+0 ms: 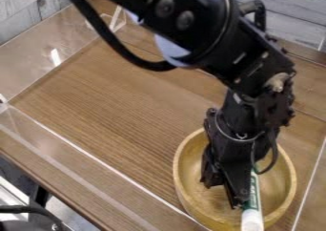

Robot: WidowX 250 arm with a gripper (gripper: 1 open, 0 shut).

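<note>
My black gripper [227, 178] reaches down into a yellow bowl [192, 191] at the lower right of the camera view. A white tube-like object with a green label [251, 211] lies in the bowl at its right side, its lower end against the near rim, its upper part behind the gripper. The gripper's fingers look close together; whether anything is between them is hard to see.
The bare wooden table [109, 120] is clear to the left of the bowl. A transparent edge [38, 58] runs along the left, with white boards behind and dark cables at the lower left.
</note>
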